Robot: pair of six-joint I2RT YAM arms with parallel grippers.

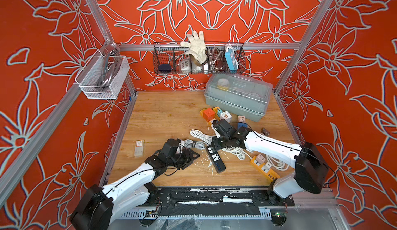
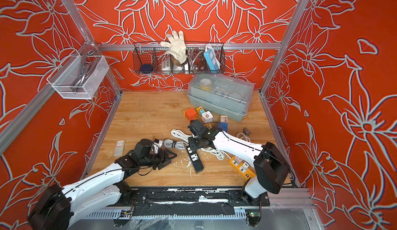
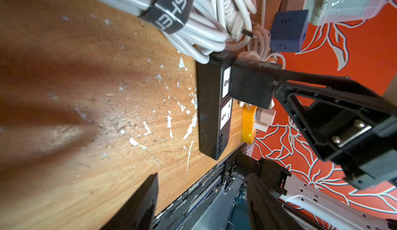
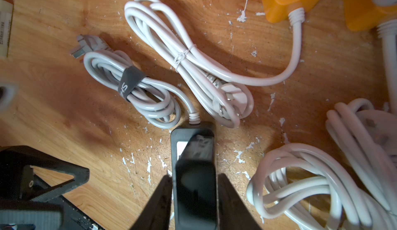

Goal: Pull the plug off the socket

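A black power strip [image 1: 219, 166] with white socket faces lies mid-table. In the right wrist view, a black block-shaped plug [image 4: 196, 192] rises over the strip's far part. From the left wrist view, that black plug [image 3: 252, 81] sits against the upper socket face, and the lower socket [image 3: 225, 113] is bare. My right gripper has one finger on each side of the plug; whether they press on it is unclear. My left gripper is open and empty, low over the table left of the strip.
Bundled cables crowd the strip's far end, such as a grey one [image 4: 132, 85] and white coils [image 4: 306, 180]. An orange strip [image 1: 264, 167] lies to the right. A clear-lidded box [image 1: 237, 95] stands at the back. The left half of the table is mostly free.
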